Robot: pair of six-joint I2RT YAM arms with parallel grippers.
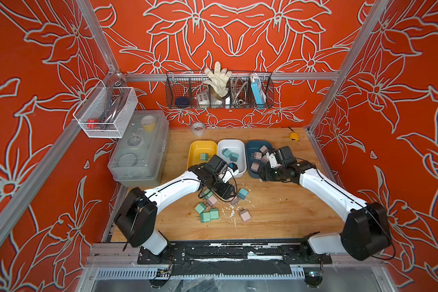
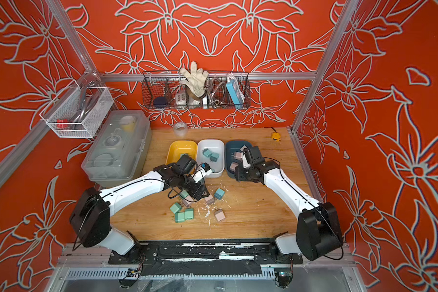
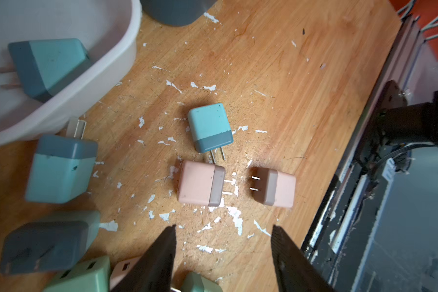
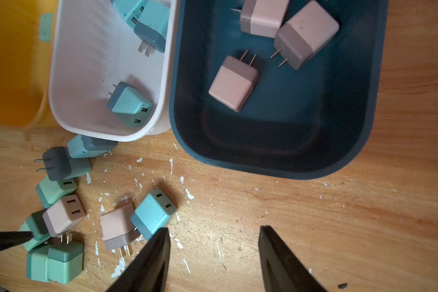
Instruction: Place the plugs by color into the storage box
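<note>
My left gripper hangs part open over the plug pile, nothing between its fingers. In the left wrist view a blue plug, a pink plug and another pink plug lie just beyond it. Green plugs cluster at the front left. At the dark blue bin's front edge, my right gripper stands open and empty. Inside the dark blue bin are several pink plugs. The white bin holds blue plugs; the yellow bin has a green plug.
A translucent case fills the table's left side. Two blue plugs lie close against the white bin's front edge. The table on the right is clear, with a yellow tape measure at the back.
</note>
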